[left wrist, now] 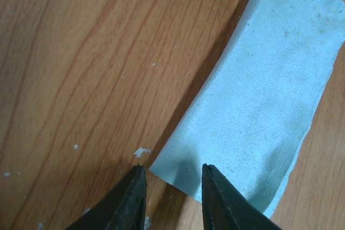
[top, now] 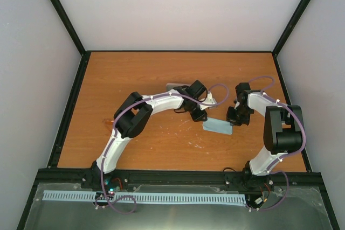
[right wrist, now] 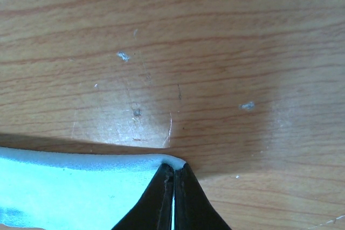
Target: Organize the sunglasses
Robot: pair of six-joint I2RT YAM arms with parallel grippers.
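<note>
A light blue cloth [top: 216, 126] lies flat on the table's right half, filling much of the left wrist view [left wrist: 259, 90] and the lower left of the right wrist view [right wrist: 64, 187]. My left gripper stands open just over one corner of it. My right gripper is shut at the cloth's other end, right at its rolled edge; whether it pinches fabric is hard to tell. A small orange object [top: 108, 124] at the left is partly hidden by the left arm; I cannot tell what it is.
A greyish object [top: 177, 85] lies behind the left gripper, mostly hidden. The wooden table [top: 118, 74] is clear at the back and front left. Dark frame rails border it, with walls beyond.
</note>
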